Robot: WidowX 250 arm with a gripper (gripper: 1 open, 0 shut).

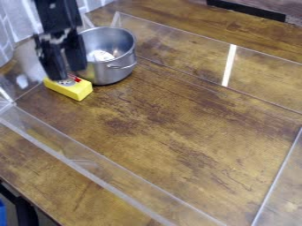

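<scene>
The dark, motion-blurred gripper point(62, 55) hangs at the upper left, just above a yellow block point(72, 90) with a red and white label, partly covering it. The gripper looks open, its fingers spread. To the right of the block stands a steel pot point(116, 68) with side handles and something pale inside, its left part hidden behind the gripper.
Clear plastic walls run along the sides of the wooden table point(177, 132). The middle and right of the table are clear.
</scene>
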